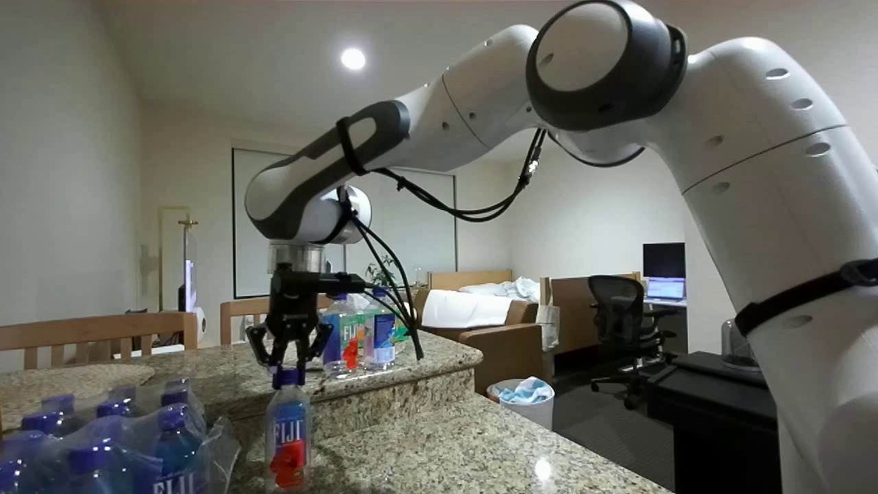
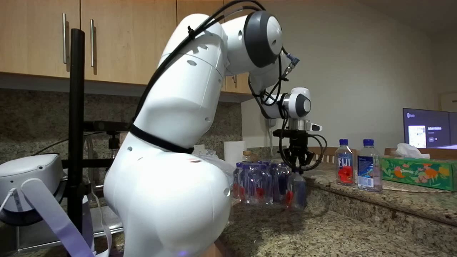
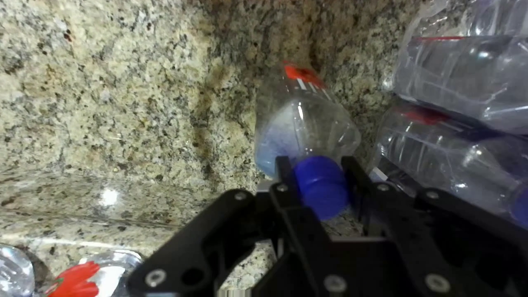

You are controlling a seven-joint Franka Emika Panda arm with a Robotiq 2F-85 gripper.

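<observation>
A clear Fiji bottle (image 1: 289,440) with a blue cap and a red flower on its label is at the lower counter, upright in exterior view 1. My gripper (image 1: 288,380) points down over it, shut on its blue cap (image 3: 320,185). In the wrist view the cap lies between the two dark fingers, with the bottle body (image 3: 307,119) stretching away beneath. Exterior view 2 shows the same bottle (image 2: 296,192) beside the bottle pack. Its base is close to the counter; I cannot tell whether it touches.
A plastic-wrapped pack of several bottles (image 1: 107,440) stands close beside the held one. Two more bottles (image 2: 343,162) stand on the raised ledge (image 2: 411,203), near a green tissue box (image 2: 420,171). Open lower counter (image 1: 461,449) extends toward the arm's base.
</observation>
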